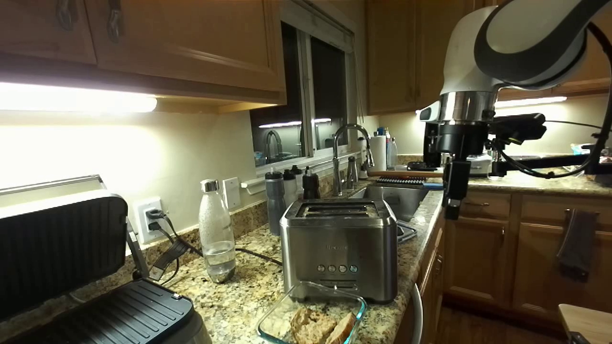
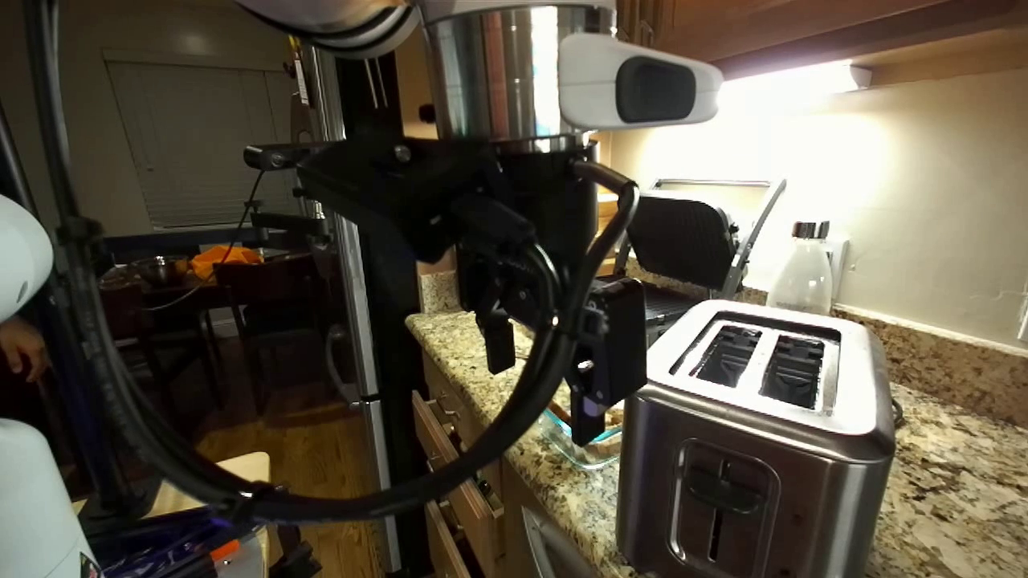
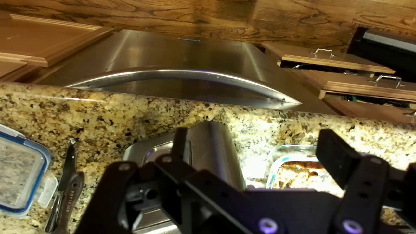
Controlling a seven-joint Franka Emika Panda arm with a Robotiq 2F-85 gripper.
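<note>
My gripper is open, its two black fingers wide apart and nothing between them. In exterior view 1 the gripper hangs in the air to the right of the counter, pointing down. A steel toaster stands on the granite counter; both its slots look empty in exterior view 2. Right in front of the toaster lies a glass dish with pieces of bread in it. From the wrist camera, the toaster is partly covered by one finger, and the dish is partly behind the other.
An opened contact grill and a water bottle stand by the wall. Beside the toaster, a blue-rimmed lid and a knife lie on the counter. Drawers stand pulled out below. The dishwasher handle juts from the front.
</note>
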